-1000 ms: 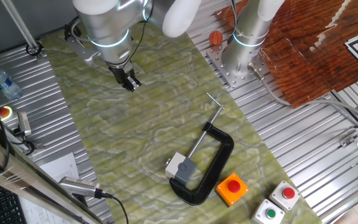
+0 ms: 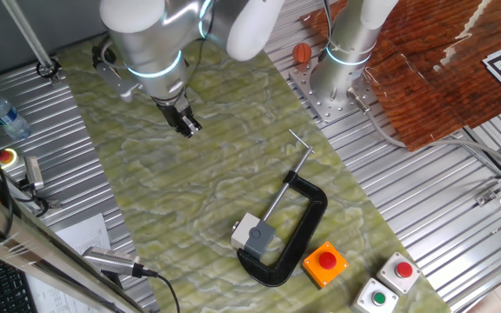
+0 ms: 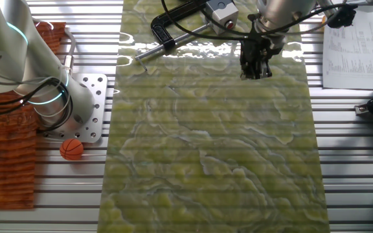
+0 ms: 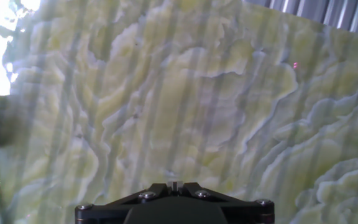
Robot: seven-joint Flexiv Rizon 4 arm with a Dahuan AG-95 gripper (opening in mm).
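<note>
My gripper (image 2: pixel 192 131) hangs above the far part of the green marbled mat (image 2: pixel 146 174) in exterior view 1. Its black fingertips meet at the bottom of the wrist view, shut, and nothing shows between them (image 4: pixel 175 188). Well apart from it, a black C-clamp (image 2: pixel 307 235) lies on the mat, against a white and grey box (image 2: pixel 253 234). Beside the clamp sits an orange box with a red button (image 2: pixel 325 264). Two pale boxes, one with a red button (image 2: pixel 399 272) and one with a green button (image 2: pixel 377 298), stand at the mat's edge.
The robot's base (image 3: pixel 76 110) and a small orange basketball (image 3: pixel 71 149) are off the mat's side. A bottle (image 2: pixel 7 116) lies on the slatted table to the left. Much of the mat is bare in exterior view 2, and a dark cable (image 3: pixel 225 32) loops near the arm.
In exterior view 1 my gripper has shifted slightly down and to the right over the mat. The clamp and the button boxes have kept their places.
</note>
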